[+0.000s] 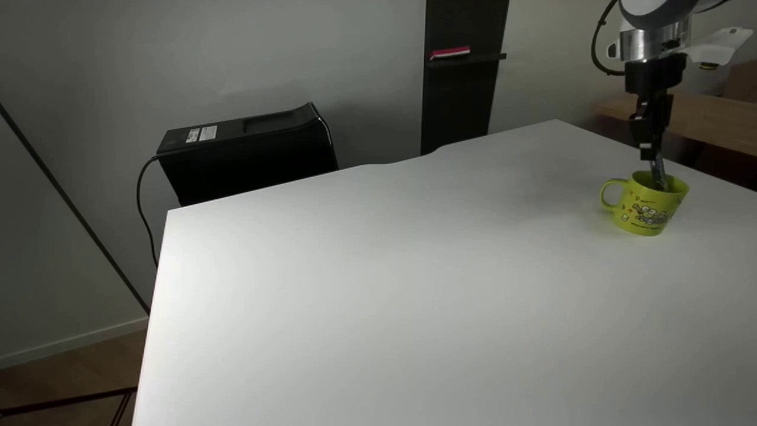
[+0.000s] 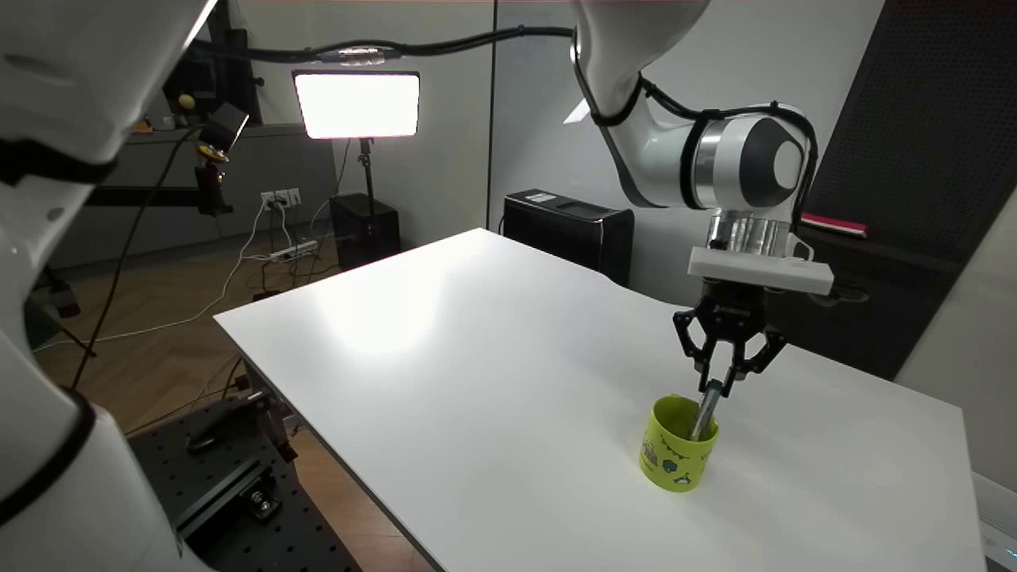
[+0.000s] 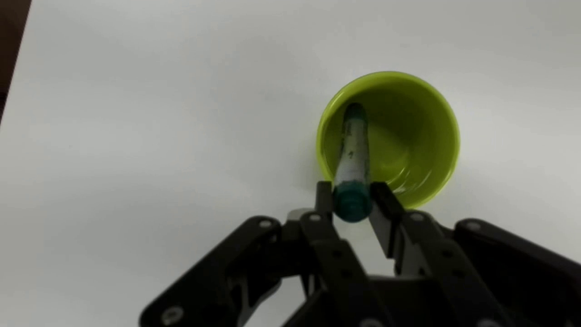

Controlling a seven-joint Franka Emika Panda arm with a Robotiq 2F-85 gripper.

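Observation:
A yellow-green mug [image 1: 647, 209] with cartoon prints stands upright on the white table, its handle toward the left in exterior view 1. My gripper [image 2: 721, 391] is above the mug [image 2: 674, 459], shut on the upper end of a marker. This marker [image 3: 354, 150] has a pale barrel and dark green ends; it slants, its lower part inside the mug [image 3: 414, 125]. In the wrist view its top green end sits between the two black fingertips. Whether its lower tip touches the mug's bottom or wall, I cannot tell.
The white table [image 1: 355, 298] is bare apart from the mug, with wide free room to its left in exterior view 1. A black box-shaped unit [image 1: 248, 152] stands behind the table's far edge. A bright light panel [image 2: 357, 105] stands beyond the table.

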